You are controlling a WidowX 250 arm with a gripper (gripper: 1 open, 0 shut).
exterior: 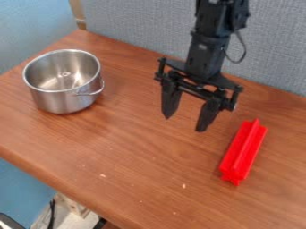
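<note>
My gripper [188, 111] hangs open above the middle-back of the wooden table, its two black fingers spread apart with nothing visible between them. A steel pot [63, 82] with side handles stands at the left. A long red bar-shaped object [242, 153] lies at the right, below and to the right of the gripper, apart from it.
The wooden table [131, 170] is bare in the middle and front. A grey padded wall runs along the back. The table's left edge borders a blue area at the lower left.
</note>
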